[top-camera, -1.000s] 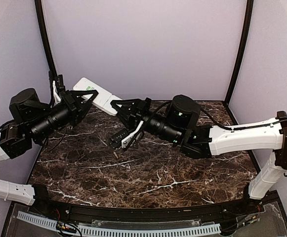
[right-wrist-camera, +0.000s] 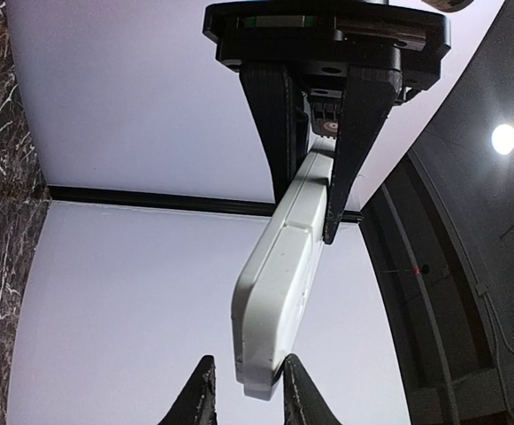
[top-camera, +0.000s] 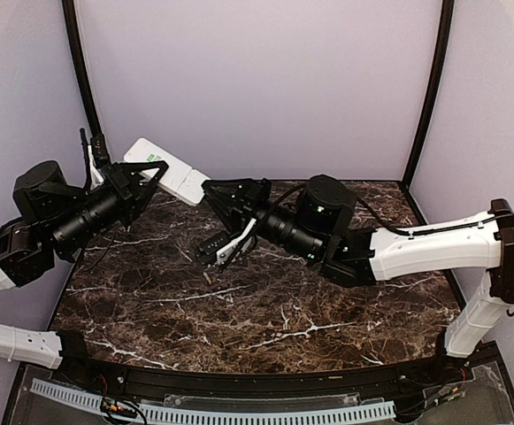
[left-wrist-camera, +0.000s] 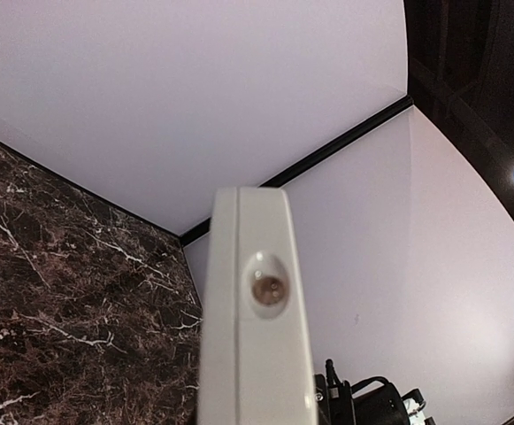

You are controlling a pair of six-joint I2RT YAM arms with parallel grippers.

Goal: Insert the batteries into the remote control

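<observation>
A white remote control (top-camera: 183,181) is held up in the air, slanting down to the right. My left gripper (top-camera: 154,169) is shut on its upper part; the right wrist view shows the black fingers (right-wrist-camera: 354,146) clasping both sides. The left wrist view shows one white end of the remote (left-wrist-camera: 261,363) with an oval recess. At the lower end of the remote is my right gripper, its fingers parted. One fingertip (right-wrist-camera: 297,382) is against or very near the remote's end edge; contact is hard to tell. No battery shows clearly.
The dark marble table (top-camera: 318,328) below is mostly clear. A tiny item (top-camera: 208,278) lies on it, too small to identify. White walls (top-camera: 257,88) enclose the back and sides.
Over the last second the remote and my left gripper have shifted slightly left. The right gripper has moved slightly too, and its overlap with the remote's end is smaller now.
</observation>
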